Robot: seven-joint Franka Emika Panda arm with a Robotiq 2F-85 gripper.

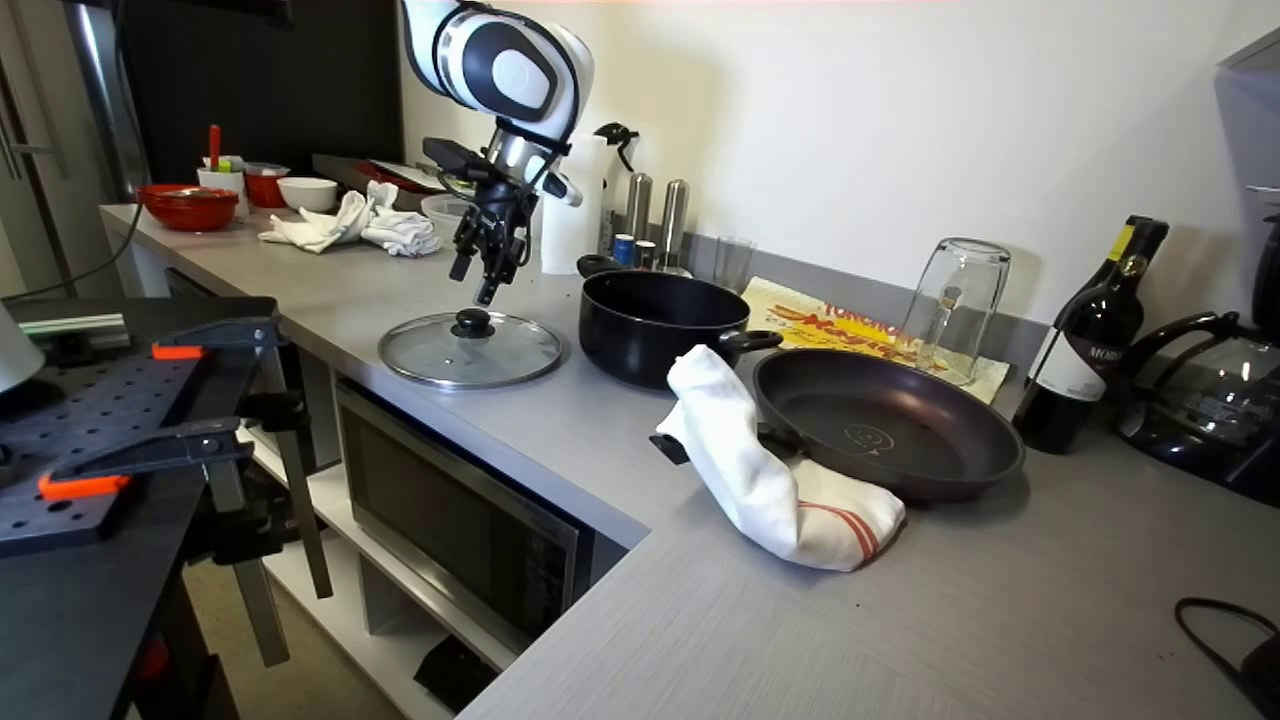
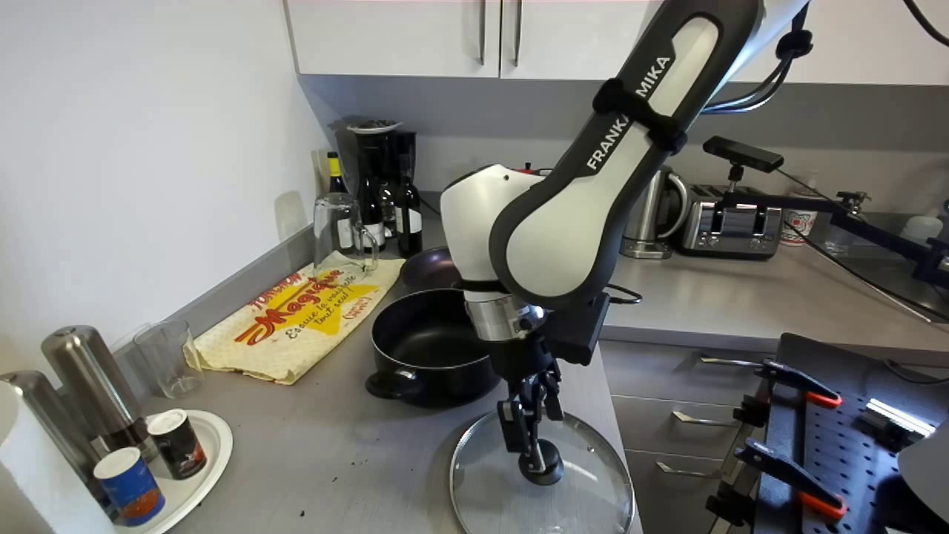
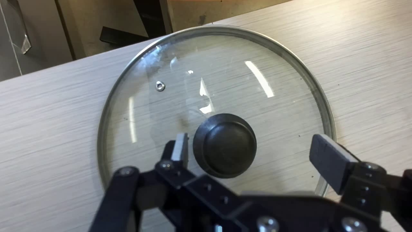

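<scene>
A glass lid (image 1: 420, 350) with a metal rim and a black knob (image 3: 224, 145) lies flat on the grey counter, close to its front edge. My gripper (image 1: 471, 282) hangs just above the lid, pointing down, open and empty. In the wrist view the knob shows between the two fingers, nearer the left one. From the second exterior view the gripper (image 2: 526, 445) overlaps the knob, and a gap between them is hard to judge there. Beside the lid stands a black pot (image 1: 660, 322), uncovered.
A dark frying pan (image 1: 888, 420) has a white towel (image 1: 768, 480) over its handle. Behind the pot lie a yellow cloth (image 1: 828, 322) and an upturned glass mug (image 1: 957, 306). A white tray (image 2: 218, 445) with shakers sits near the wall.
</scene>
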